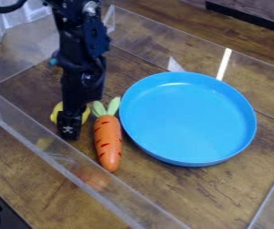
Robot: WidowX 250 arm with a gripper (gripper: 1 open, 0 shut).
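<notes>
My black gripper (72, 122) is low over the left part of the wooden surface, open, coming down around a yellow lemon (57, 114) that is mostly hidden behind it. An orange toy carrot (107, 141) with pale green leaves lies just right of the gripper, pointing toward the front. A round blue plate (187, 119) lies to the right of the carrot.
Clear walls (47, 152) border the wooden surface at the left and front. Bare wood is free behind the plate and in front of it at the lower right.
</notes>
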